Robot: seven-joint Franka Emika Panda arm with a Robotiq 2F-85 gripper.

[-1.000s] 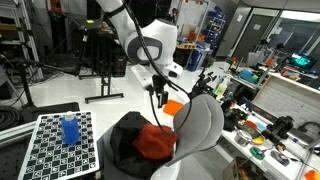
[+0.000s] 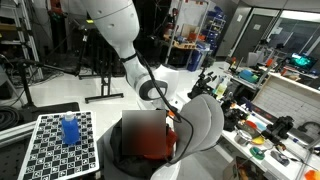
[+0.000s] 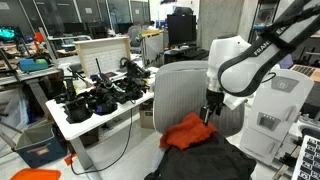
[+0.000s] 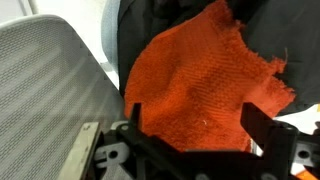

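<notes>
A red-orange cloth (image 3: 187, 134) lies crumpled against the grey chair back (image 3: 172, 88), on top of black fabric (image 3: 205, 163). In the wrist view the cloth (image 4: 195, 85) fills the middle, its fringed edge on the right. My gripper (image 3: 207, 113) points down just over the cloth. Its fingers (image 4: 262, 124) are spread apart at the lower edge of the wrist view, and I see nothing held between them; contact with the cloth cannot be told. A blurred brownish square covers the middle of exterior view 1, hiding the fingertips and much of the cloth (image 2: 158, 146).
A blue object (image 2: 70, 128) stands on a patterned board (image 2: 50, 150) beside the chair. Behind the chair back, a white table (image 3: 95, 122) carries many black items. An orange bin (image 3: 38, 145) rests on the floor at far left.
My arm has come down toward the chair over the last second, bringing the gripper from well above the cloth to close over it. A square now covers that area in exterior view 1.
</notes>
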